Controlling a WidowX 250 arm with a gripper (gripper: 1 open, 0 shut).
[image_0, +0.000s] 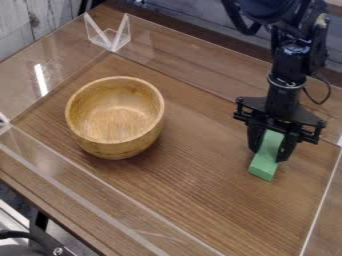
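A green oblong object (265, 166) lies on the wooden table at the right of the camera view. My black gripper (278, 136) is directly over it, its fingers around the upper part of the object and partly hiding it. Whether the fingers touch it or grip it is not clear.
A tan wooden bowl (116, 112) sits at the left middle. The table (160, 200) is clear around the front and centre. A small clear V-shaped plastic item (110, 30) is at the back left, and cables lie at the bottom left corner.
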